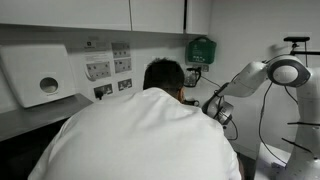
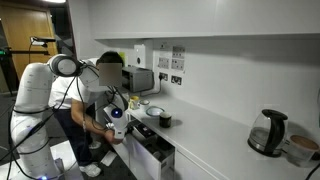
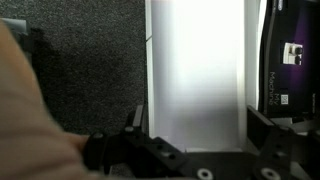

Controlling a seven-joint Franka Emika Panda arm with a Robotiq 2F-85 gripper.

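Note:
In the wrist view my gripper has its fingers wide apart, one on each side of a white panel. The panel fills most of the gap, and whether the fingers press on it cannot be made out. In the second exterior view the gripper is low beside an open drawer under the white counter. The first exterior view shows the arm at the right, its gripper end hard to make out behind a person.
A person in white blocks much of the first exterior view; a bare forearm is close to the gripper's left. On the counter stand a kettle, a dark mug and a microwave. Its middle stretch is clear.

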